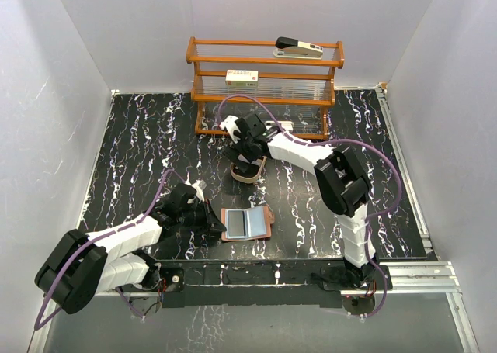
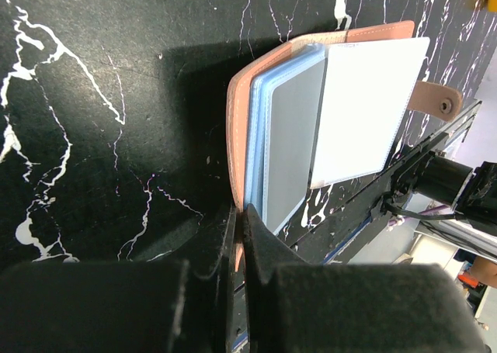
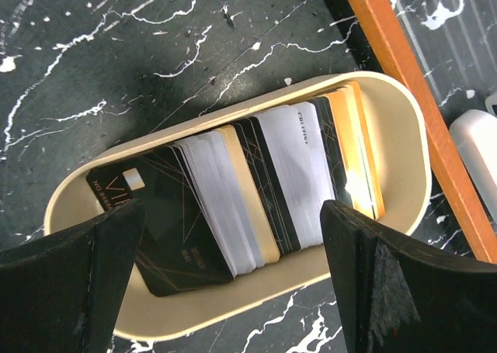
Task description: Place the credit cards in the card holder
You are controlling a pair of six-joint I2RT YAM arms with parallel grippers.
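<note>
The card holder (image 1: 247, 223) lies open near the table's front edge; in the left wrist view its tan cover (image 2: 235, 128) frames clear sleeves (image 2: 365, 109). My left gripper is shut, with the holder's thin left edge between its fingertips. Credit cards stand in a row inside an oval cream box (image 3: 419, 155): black (image 3: 167, 221), white (image 3: 283, 163) and yellow-orange ones (image 3: 357, 147). Over this box my right gripper is open, one finger to each side of the row, with nothing held. From above, the right arm covers part of the box.
Behind the box stands a wooden rack (image 1: 268, 75) with a stapler (image 1: 298, 49) on top and a small carton (image 1: 241, 77) on its shelf. Its lower orange edge (image 3: 427, 112) runs close past the box. The table's left and right sides are clear.
</note>
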